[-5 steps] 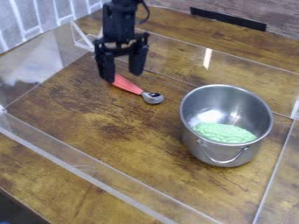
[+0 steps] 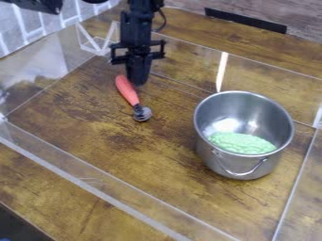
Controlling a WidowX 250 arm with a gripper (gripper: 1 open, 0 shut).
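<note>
The black gripper [image 2: 137, 68] hangs over the upper middle of the wooden table, its fingers shut as far as can be seen. Just below it lies a red-handled utensil [image 2: 126, 90] with a silver round head [image 2: 142, 113] toward the front; whether the fingertips touch the handle's top end cannot be told. A steel pot [image 2: 277, 120] stands at the right with a pale green item [image 2: 239, 142] inside.
The wooden table [image 2: 94, 169] is clear at the front and left. Clear panels or strips run along the left side, and a white strip lies behind the pot.
The utensil has swung to point more toward the front, its head moving down and left. The gripper has shifted slightly and looks narrower than before.
</note>
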